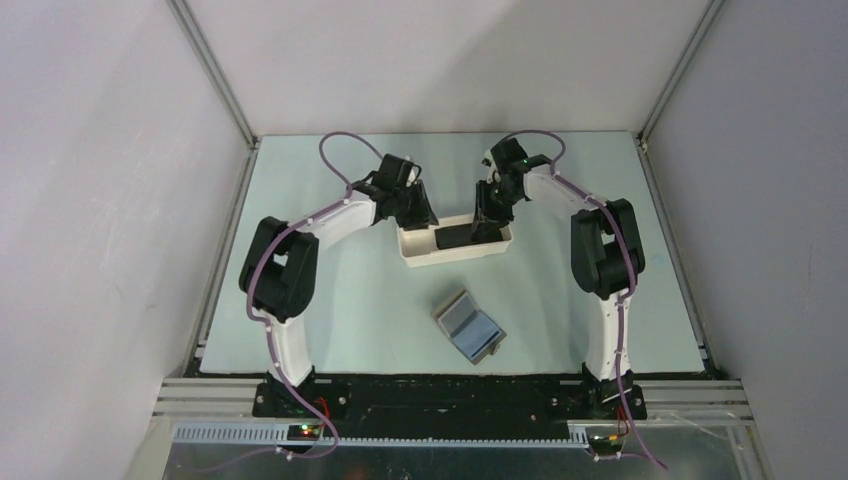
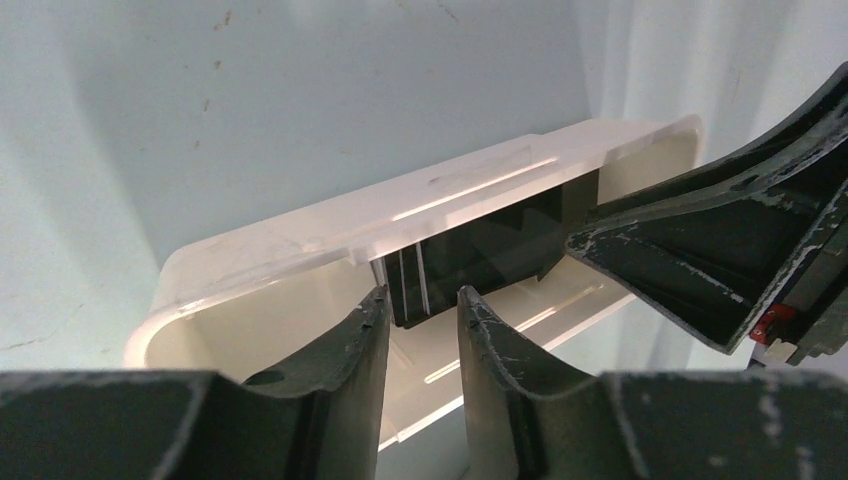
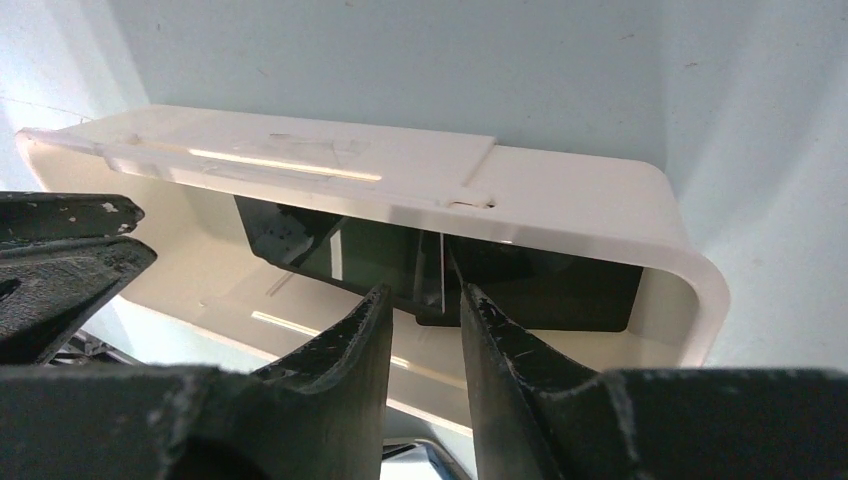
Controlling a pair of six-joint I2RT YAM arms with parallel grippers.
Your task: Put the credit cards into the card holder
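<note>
Black cards [image 1: 455,237] lie inside a white open box [image 1: 428,258] in the middle of the table. In the right wrist view, one dark card [image 3: 560,285] lies at the right and another dark card [image 3: 350,250], with a pale stripe, lies to its left. My right gripper is open over the box, its fingertips apart above where the cards meet. My left gripper stands open at the box's left part, by the cards' near end, nothing held. The blue-grey card holder [image 1: 470,326] lies spread open in front of the box.
Both grippers are close together over the box, whose raised walls [image 3: 580,190] surround the cards. Bare table lies left and right of the card holder and behind the box.
</note>
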